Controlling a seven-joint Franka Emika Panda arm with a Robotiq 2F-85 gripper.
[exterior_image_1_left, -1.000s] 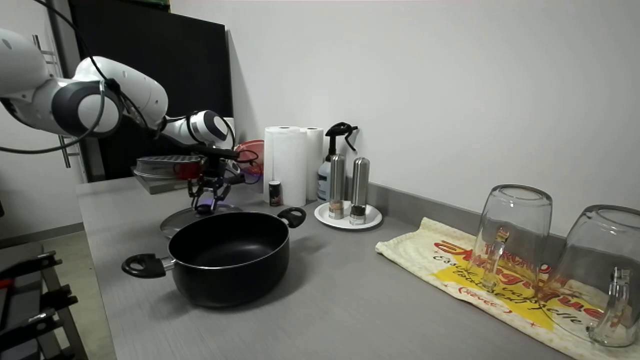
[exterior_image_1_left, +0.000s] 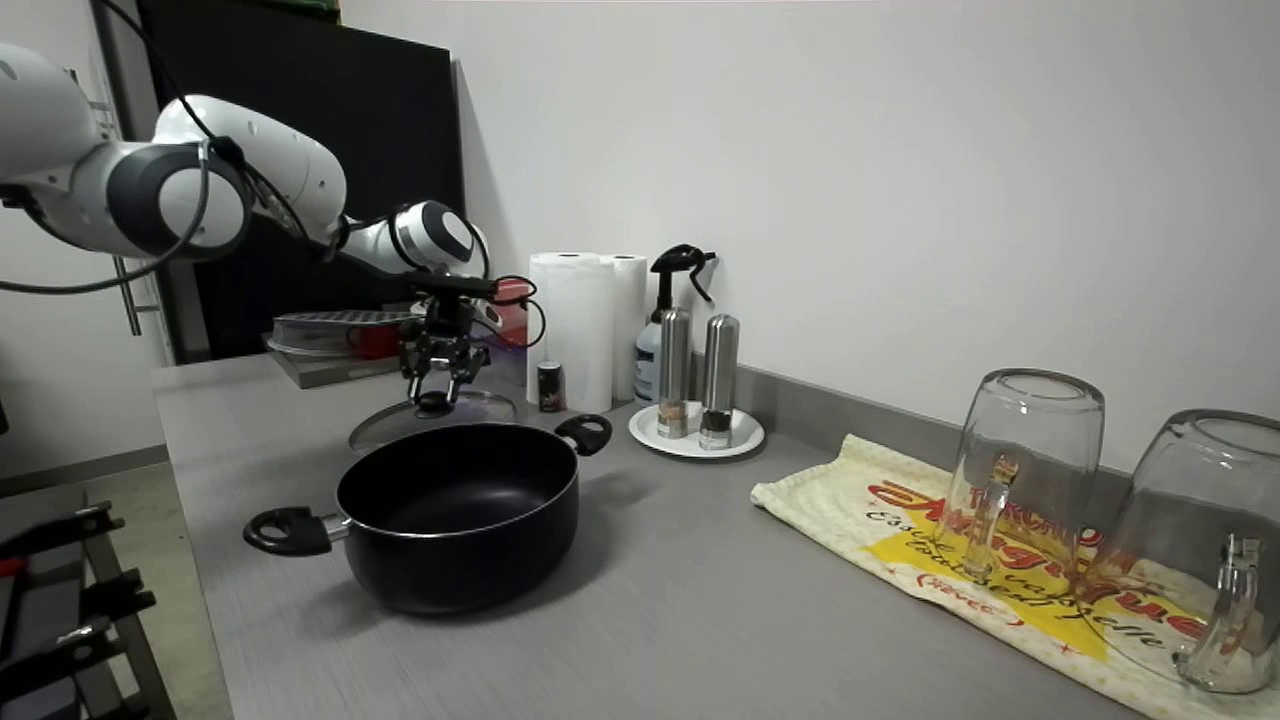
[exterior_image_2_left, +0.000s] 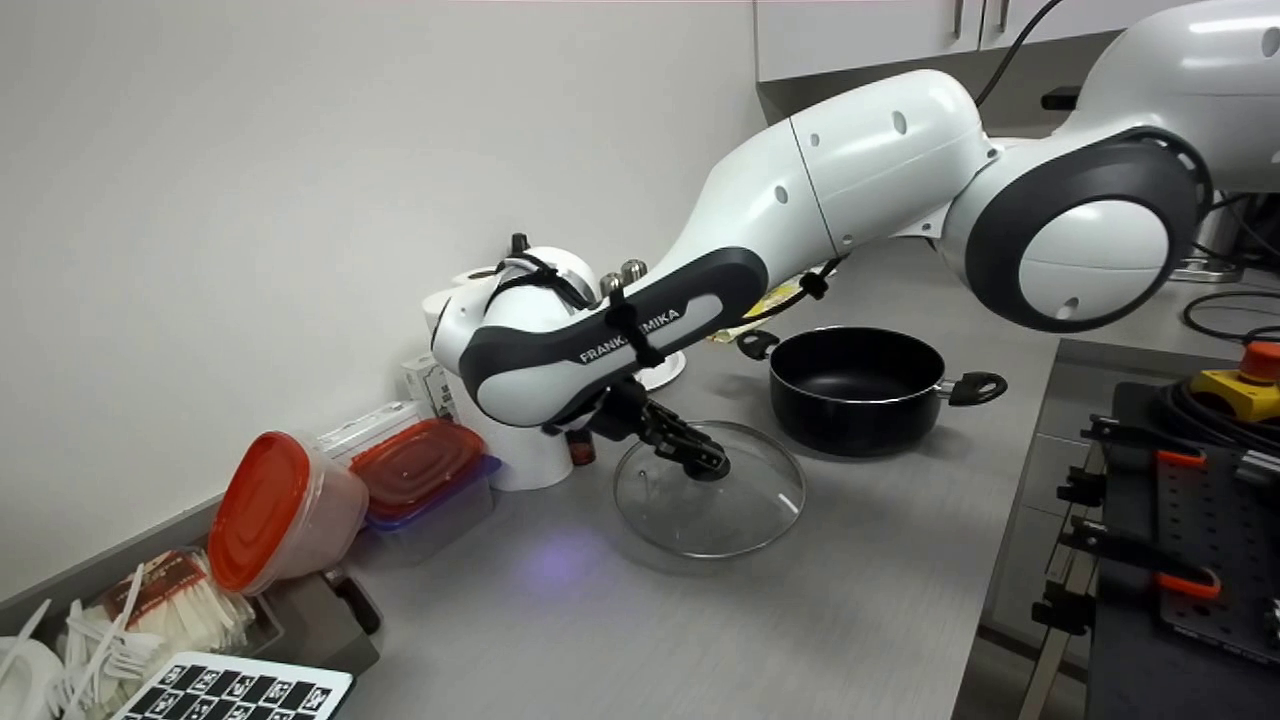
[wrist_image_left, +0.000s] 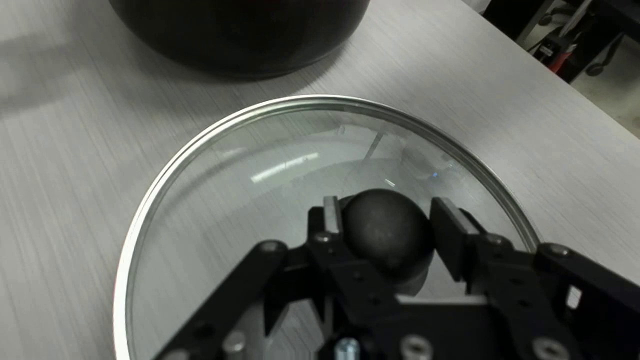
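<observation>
A round glass lid (exterior_image_2_left: 672, 510) with a metal rim and a black knob (wrist_image_left: 387, 231) is behind the pot in exterior view 1. My gripper is shut on the knob, one finger on either side of it. The lid looks raised a little off the counter, though the size of the gap is hard to tell. In front of it stands the black two-handled pot (exterior_image_1_left: 462, 558), uncovered and empty inside. Seen from the wrist, the pot's dark side (wrist_image_left: 240, 36) lies just beyond the lid's rim, apart from it.
Paper towel rolls (exterior_image_1_left: 573, 330), a small dark shaker (exterior_image_1_left: 549, 388) and a white plate (exterior_image_1_left: 693, 448) with two mills line the wall. Two glass mugs (exterior_image_1_left: 1026, 480) rest upside down on a cloth. Red-lidded containers (exterior_image_2_left: 282, 510) stand at the far end. Counter right of the pot is clear.
Gripper and lid have moved together, to the right and slightly upward in exterior view 1. The pot has stayed where it was.
</observation>
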